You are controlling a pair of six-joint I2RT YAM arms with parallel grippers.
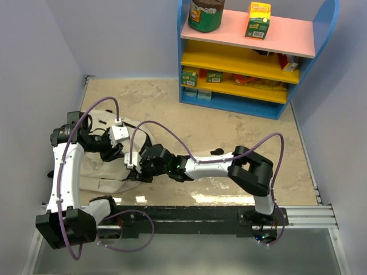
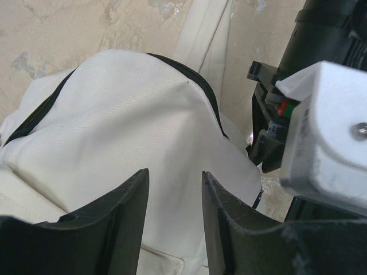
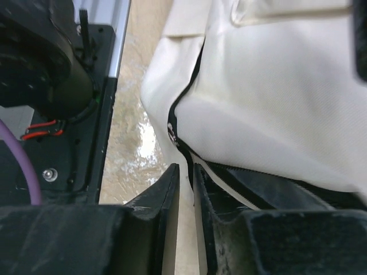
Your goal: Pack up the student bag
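Note:
The cream bag (image 1: 97, 167) lies on the table at the left, its dark zipper (image 2: 198, 80) curving along the edge. Over its fabric, my left gripper stands open, with only bag surface visible beyond the gap. My right gripper is at the bag's right edge, its fingers a narrow gap apart. Close by its fingertips runs the black zipper (image 3: 182, 146) along the bag's opening. Pale cloth and table show through that gap; whether the tips touch the zipper is unclear. Both arms hide part of the bag in the top view.
A blue shelf unit (image 1: 236, 103) at the back carries boxes, including a green-and-yellow one (image 1: 258, 20), and a large jar (image 1: 205, 15). A pale strap (image 1: 202, 153) runs right from the bag. Bare table (image 1: 246, 132) lies between the arms and the shelf.

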